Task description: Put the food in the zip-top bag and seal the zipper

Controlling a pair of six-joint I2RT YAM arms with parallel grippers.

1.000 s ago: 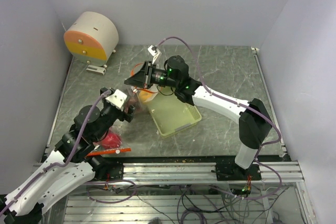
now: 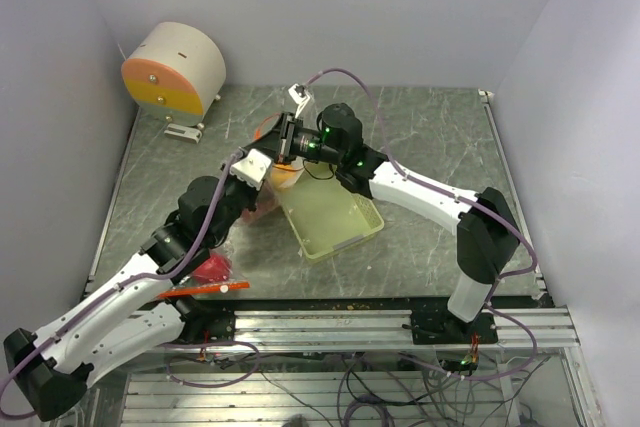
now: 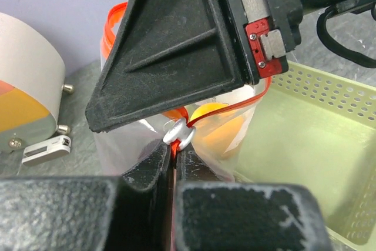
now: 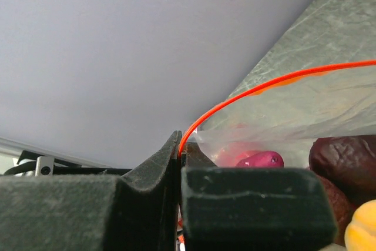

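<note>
The zip top bag (image 3: 123,151) stands open with food inside: dark red items (image 4: 341,163), a purple one (image 4: 262,158) and a yellow one (image 4: 364,233). My left gripper is shut on its orange zipper, at the white slider (image 3: 179,134). My right gripper, seen just above the left one in the left wrist view, is shut at the bag's orange rim; how much lies between its fingers is hard to tell.
A pale green basket (image 2: 330,227) lies beside the bag on the right. A rounded white box (image 2: 190,57) stands at the back left. Red material (image 2: 210,269) lies at the front left.
The left arm has moved toward the back and to the right, bringing its gripper to the bag's zipper beside the right gripper. The right arm has barely moved.
</note>
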